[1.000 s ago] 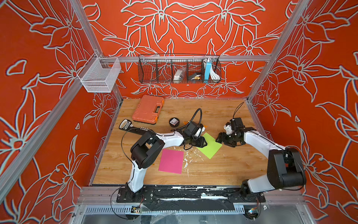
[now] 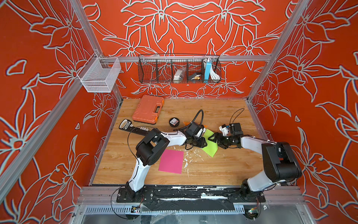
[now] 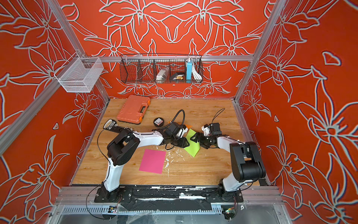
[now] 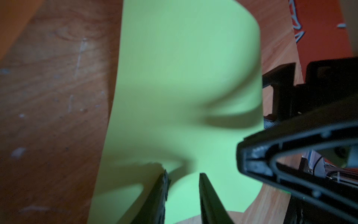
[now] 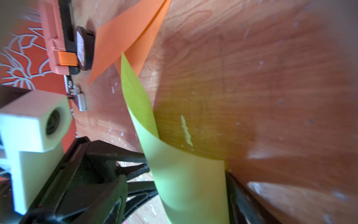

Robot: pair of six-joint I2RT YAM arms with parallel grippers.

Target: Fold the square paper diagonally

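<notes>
The light green square paper (image 2: 210, 144) lies between my two grippers, curled up on its right side. In the left wrist view the paper (image 4: 179, 93) fills the middle, with two shadowed ripples. At its lower edge my left gripper has a narrow gap between its fingers, with green paper showing in it. My right gripper is wide open in the right wrist view, and the raised curl of paper (image 5: 186, 179) stands between its fingers. The paper's near part is cut off by the frame there. No crease shows.
A pink square sheet (image 2: 170, 161) lies front left of the green paper. Behind are a folded orange paper (image 5: 126, 37), a round black tin (image 2: 174, 122) and an orange case (image 2: 148, 109). White scraps (image 2: 187, 156) are scattered nearby; the front right table is clear.
My right gripper has moved left onto the green paper. Its right side, flat before, now bulges up and toward the left. My left gripper has barely shifted.
</notes>
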